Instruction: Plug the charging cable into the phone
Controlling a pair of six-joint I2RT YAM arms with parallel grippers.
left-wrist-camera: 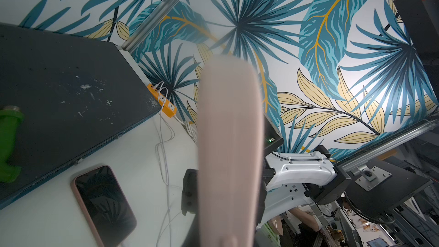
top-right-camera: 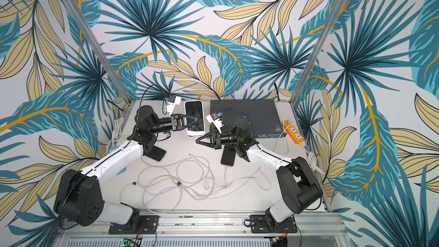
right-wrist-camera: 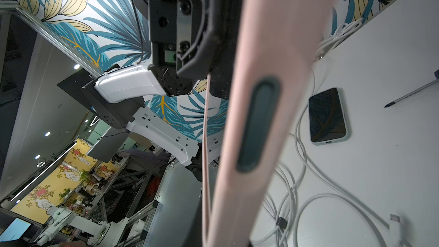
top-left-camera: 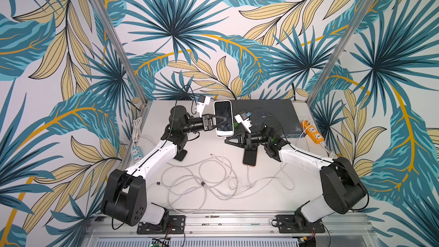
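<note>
A phone (top-left-camera: 223, 118) with a light pink frame and dark screen hangs above the table, my left gripper (top-left-camera: 218, 121) shut on it from its left side. Its pink edge (left-wrist-camera: 228, 146) fills the middle of the left wrist view. The other edge (right-wrist-camera: 279, 64), with a dark oval inlay, stands large in the right wrist view. Just below the phone's lower end, my right gripper (top-left-camera: 227, 140) is shut. A thin white charging cable (top-right-camera: 195, 155) runs down from its fingertips. The plug and the phone's port are too small or hidden to make out.
Two other phones lie on the table, one (top-left-camera: 249, 157) below the right gripper, another (right-wrist-camera: 327, 115) near the left arm. Loose white cables (top-left-camera: 196, 180) coil across the front. A dark flat box (top-left-camera: 274, 114) and an orange power strip (top-left-camera: 311, 130) are at the back right.
</note>
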